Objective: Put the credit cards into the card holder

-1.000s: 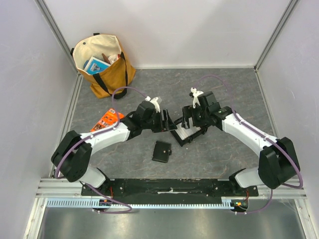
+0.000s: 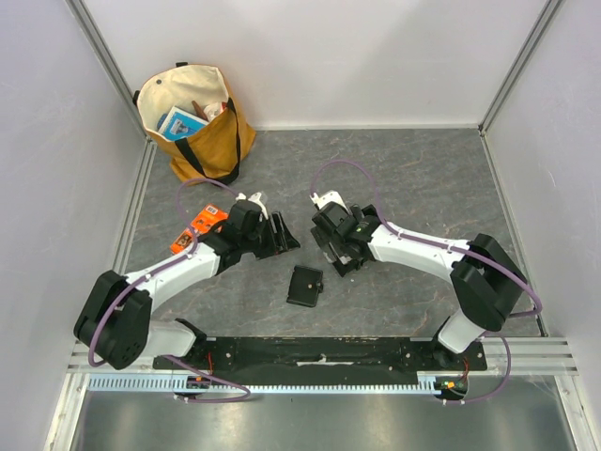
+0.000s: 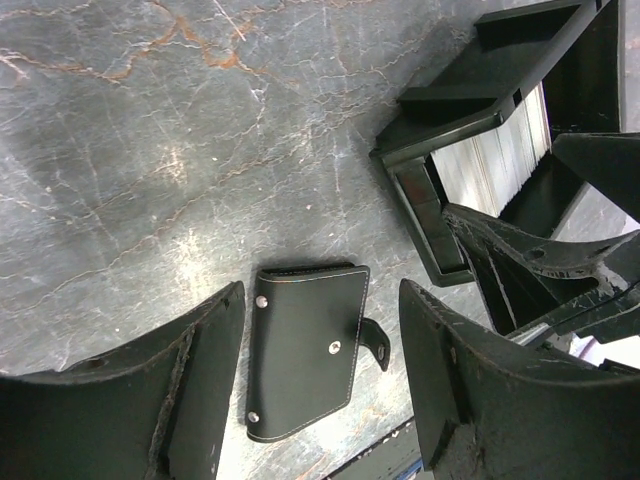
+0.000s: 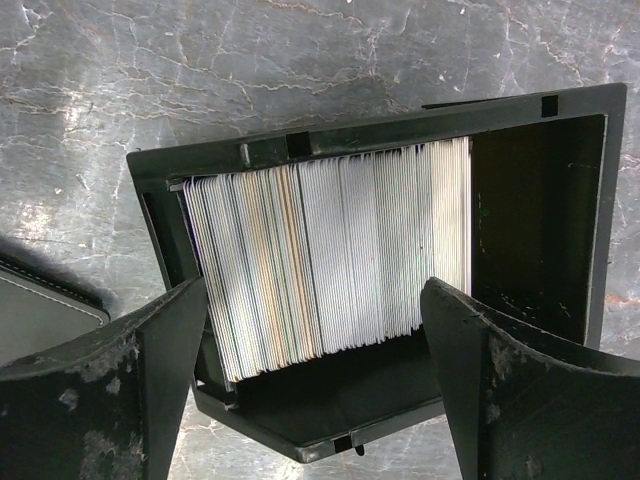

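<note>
A black card holder (image 4: 530, 230) holds a tight row of cards (image 4: 340, 255), with empty space at one end. My right gripper is directly over it, open, nothing visible between its fingers, and covers much of it in the top view. My left gripper is apart from the holder, to its left in the top view, with a gap between its fingers and nothing held. A small black leather card case (image 3: 300, 350) lies flat on the grey surface, seen between the left gripper's fingers in the left wrist view and below both grippers in the top view.
A yellow tote bag (image 2: 211, 150) stands at the back left with items inside. An orange flat item (image 2: 183, 237) lies partly under the left arm. The grey surface at the back middle and back right is clear.
Both grippers have moved leftward in the top view over the last second, the left away from the holder and the right down over it.
</note>
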